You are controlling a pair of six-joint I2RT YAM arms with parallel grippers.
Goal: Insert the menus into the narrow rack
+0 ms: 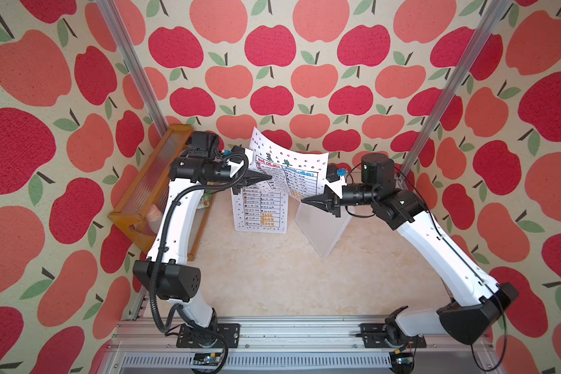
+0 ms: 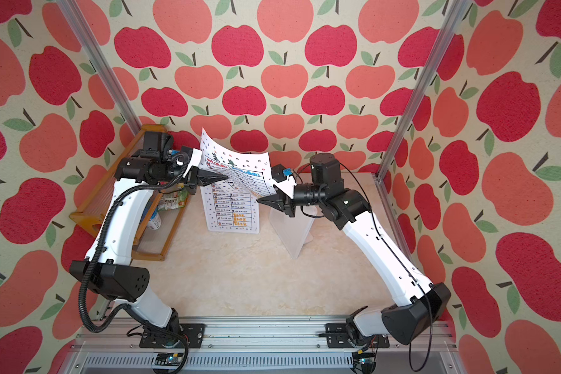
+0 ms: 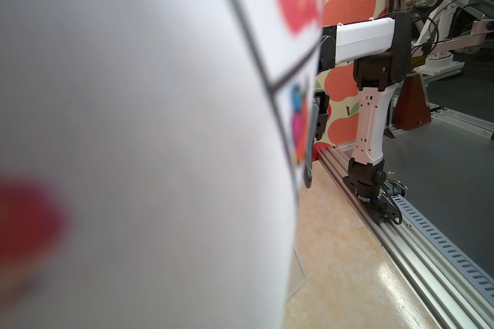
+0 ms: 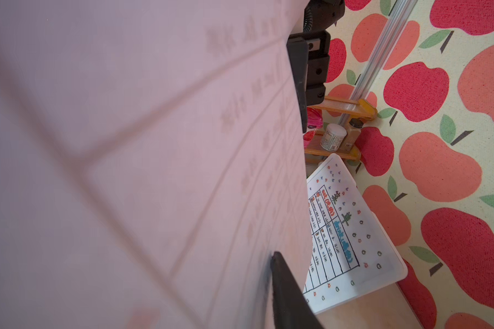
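Observation:
A curved paper menu (image 1: 286,168) is held aloft between the grippers. My left gripper (image 1: 261,179) is shut at its left side, on the paper. My right gripper (image 1: 311,200) is at its lower right, fingers around or beside the edge; whether it grips cannot be told. The paper fills much of both wrist views. A second menu (image 2: 232,212) stands behind, also visible in the right wrist view (image 4: 345,235). A pale translucent board (image 1: 321,230) leans to its right.
A wooden shelf (image 1: 124,221) with bottles and small items stands at the left wall. The front of the table (image 1: 280,280) is clear. Rails run along the front edge.

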